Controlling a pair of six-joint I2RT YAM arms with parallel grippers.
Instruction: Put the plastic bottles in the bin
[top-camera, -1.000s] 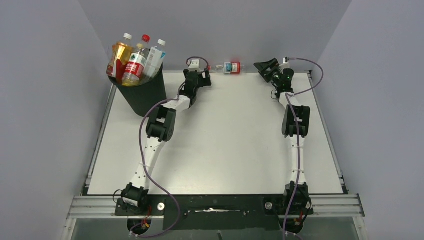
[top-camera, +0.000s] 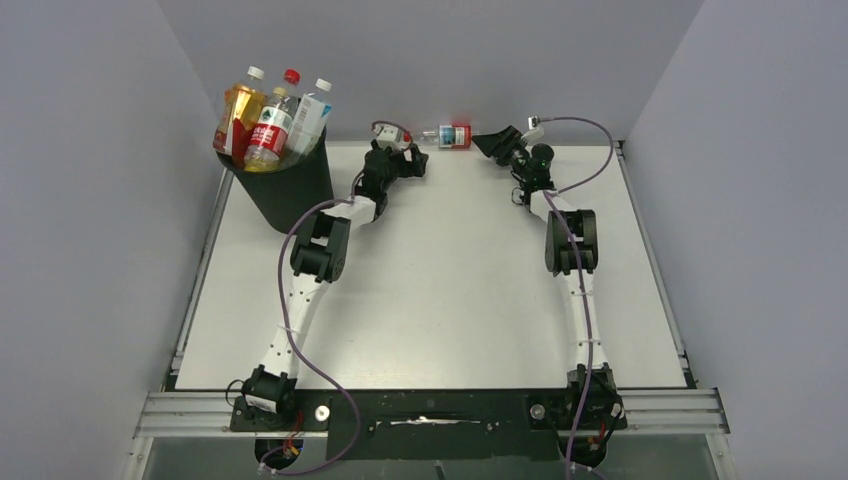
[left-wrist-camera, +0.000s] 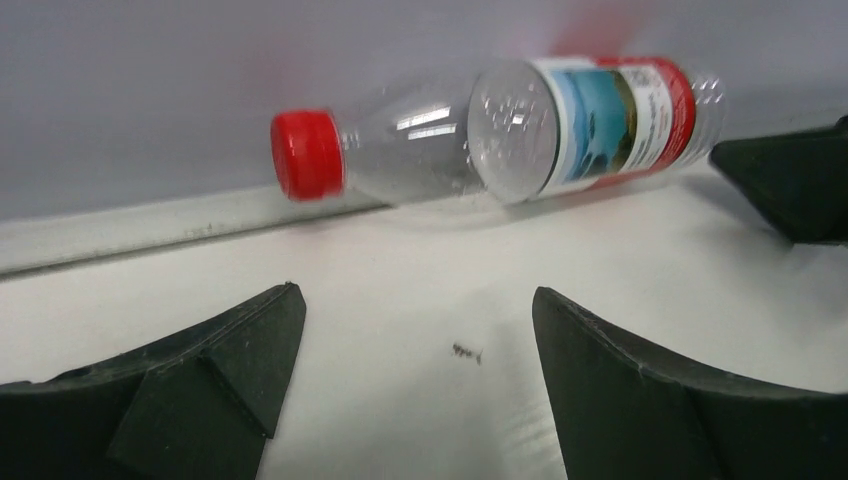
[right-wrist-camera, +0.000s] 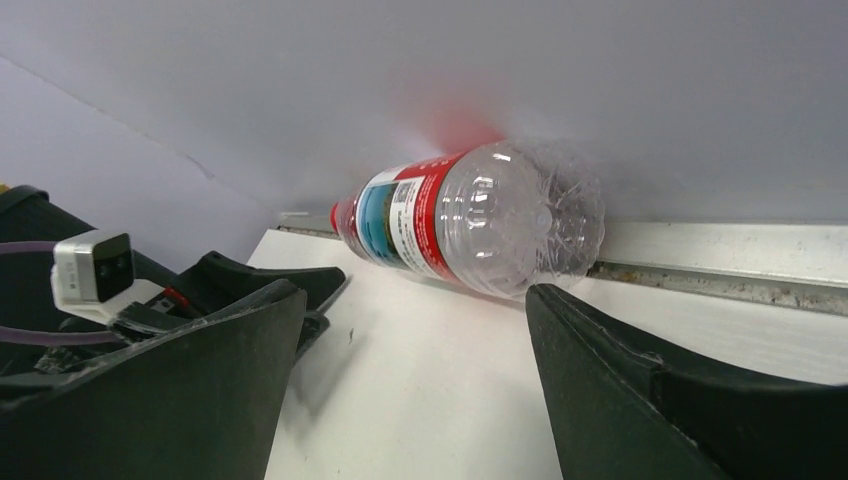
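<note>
A clear plastic bottle (top-camera: 450, 136) with red cap and label lies on its side along the back edge of the white table. In the left wrist view it (left-wrist-camera: 500, 130) is just beyond my open left gripper, cap to the left. My right gripper stands open at the bottle's base end, with nothing between its fingers. The dark bin (top-camera: 280, 200) at the left is crowded with several bottles (top-camera: 268, 135) sticking out above its rim.
A grey wall (top-camera: 440, 70) and metal rail run behind the bottle. Side walls flank the table (top-camera: 450, 290), whose middle and front are clear.
My right gripper has moved left to the bottle's base end. My left gripper has shifted slightly, staying by the cap end.
</note>
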